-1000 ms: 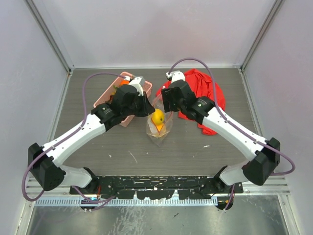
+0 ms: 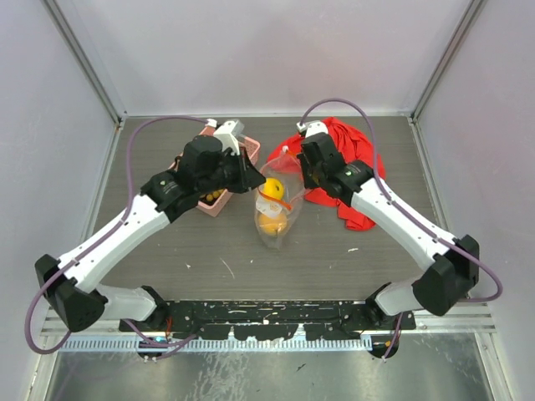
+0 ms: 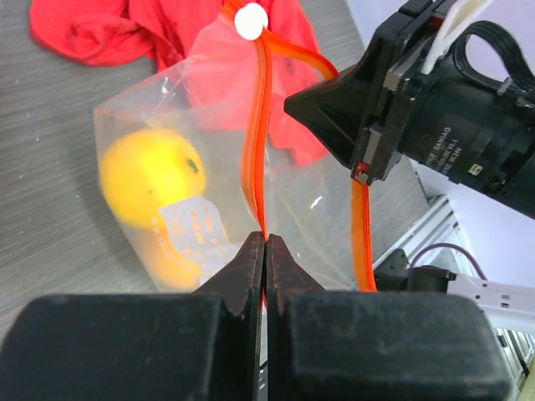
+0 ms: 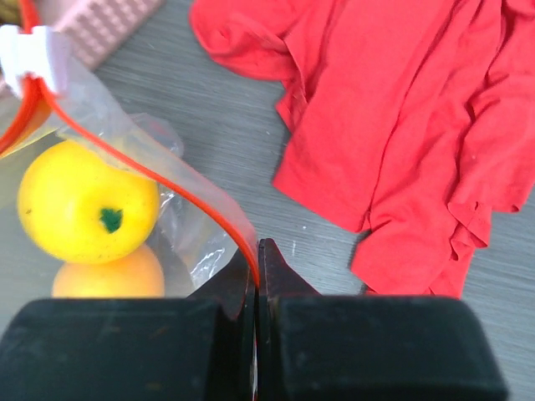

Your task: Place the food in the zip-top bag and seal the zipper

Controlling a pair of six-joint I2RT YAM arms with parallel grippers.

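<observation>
The clear zip bag (image 2: pixel 280 225) stands in the middle of the table with a yellow pepper (image 3: pixel 151 177) and an orange fruit (image 4: pixel 108 279) inside. My left gripper is shut on one edge of the bag's mouth, at the orange zipper strip. My right gripper is shut on the opposite edge, also along the zipper. The white slider (image 4: pixel 33 60) sits at the top corner where the two strips meet. The mouth is spread open between the grippers.
A pink basket (image 2: pixel 217 205) of food stands behind my left arm, partly hidden. A red cloth (image 4: pixel 376 125) lies at the back right. The front of the table is clear apart from small white scraps.
The grippers are farther apart than about a second ago, the right one farther right, the left higher, and the bag's mouth is wider. The basket's food is now mostly hidden by the left arm.
</observation>
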